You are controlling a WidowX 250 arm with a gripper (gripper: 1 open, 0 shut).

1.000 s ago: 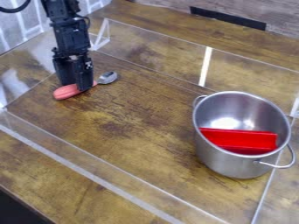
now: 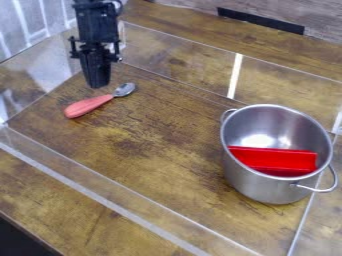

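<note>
My black gripper (image 2: 96,78) hangs over the left part of the table, shut, with nothing visible between its fingers. Just below it on the wood lies a spoon with a pink handle (image 2: 88,106) and a metal head (image 2: 126,89), pointing up and to the right. A steel pot (image 2: 274,185) with two side handles stands at the right, holding a red rectangular object (image 2: 274,158).
The wooden table (image 2: 147,180) is clear in the middle and foreground. White tape lines (image 2: 237,75) mark its surface. Clear plastic panels edge the far left.
My gripper has risen away from the spoon, uncovering its pink handle. The spoon still lies on the table, and the pot is unchanged.
</note>
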